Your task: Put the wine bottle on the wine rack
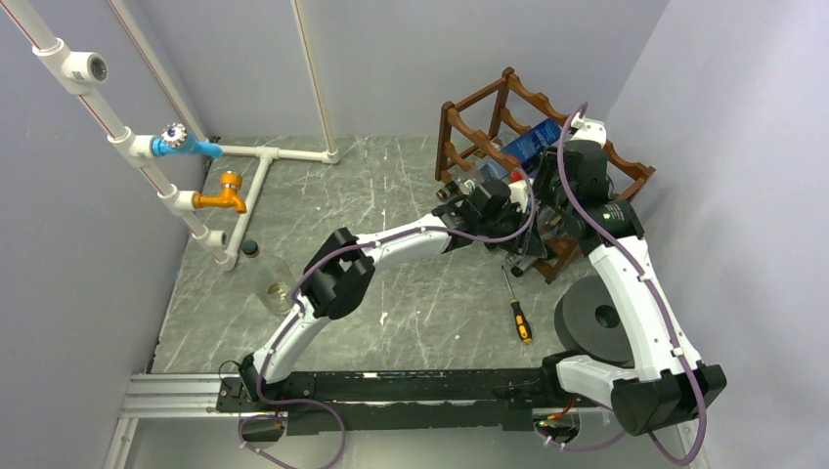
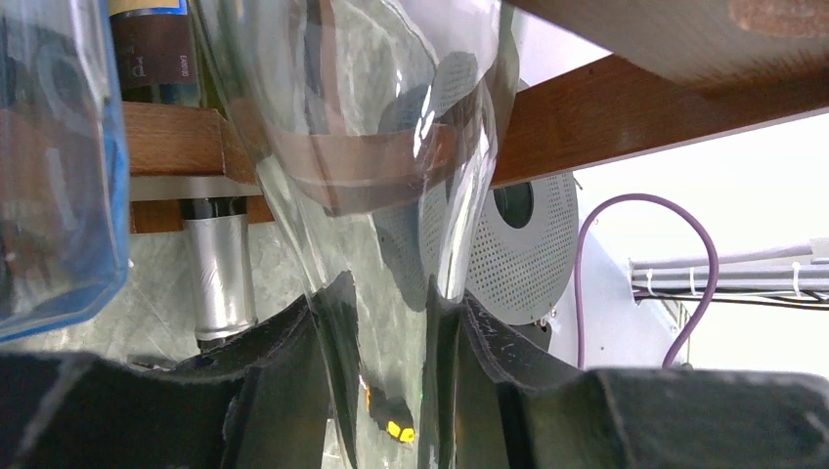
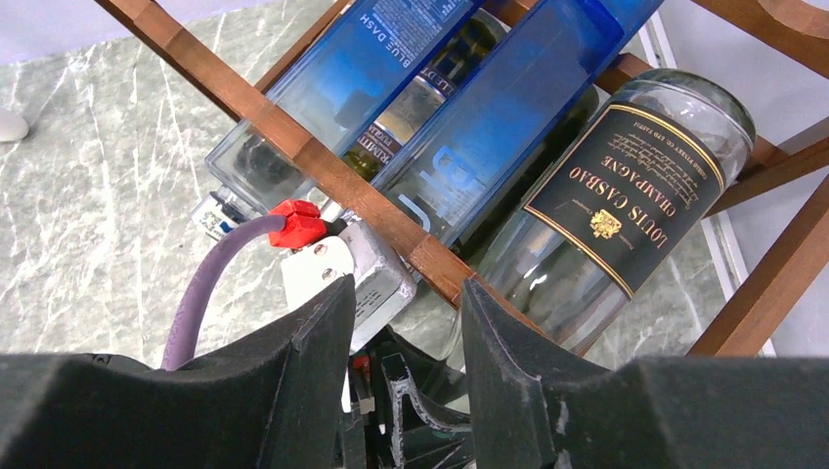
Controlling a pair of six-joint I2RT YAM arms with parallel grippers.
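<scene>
The wooden wine rack (image 1: 533,98) at the back right holds blue bottles (image 3: 489,147) and a dark-labelled bottle (image 3: 626,195). In the left wrist view my left gripper has its fingers either side of a clear glass bottle (image 2: 381,225), apparently touching it; whether they grip it is unclear. My right gripper is over the rack with its fingers apart, above the rack's front bar and the left gripper's housing, nothing clearly held.
A screwdriver (image 1: 520,320) lies in front of the rack, a dark round disc (image 1: 587,318) to its right. A clear bottle (image 1: 269,281) stands at left by white pipes with taps. The middle of the floor is clear.
</scene>
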